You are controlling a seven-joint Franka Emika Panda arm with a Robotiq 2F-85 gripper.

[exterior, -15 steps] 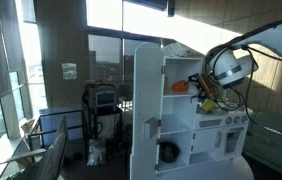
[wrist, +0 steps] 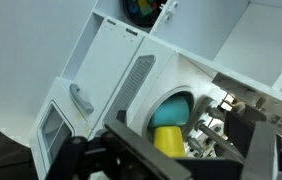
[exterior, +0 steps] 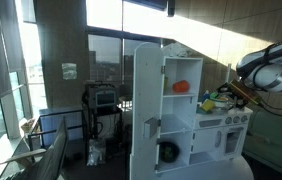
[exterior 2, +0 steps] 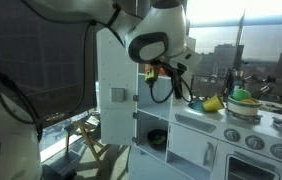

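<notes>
My gripper is open in the wrist view, its dark fingers spread at the bottom edge with nothing gripped between them. Past them, a yellow cup [wrist: 168, 141] and a teal dish [wrist: 171, 110] lie in the round sink of a white toy kitchen. Exterior view 2 shows the yellow cup [exterior 2: 213, 103] tilted on the counter, near the arm's wrist. In exterior view 1 the gripper [exterior: 238, 95] is small and dark above the right part of the counter; its fingers are hard to make out there.
An orange object [exterior: 181, 86] sits on the upper shelf, a dark bowl [exterior: 168, 152] on a lower one. The tall white cabinet door [exterior: 146, 110] stands open. Stacked green and yellow dishes [exterior 2: 243, 98] crowd the stove side. Open floor lies before the kitchen.
The arm has swung right, from beside the open shelves to above the right part of the counter. The orange object and dark bowl have stayed in place.
</notes>
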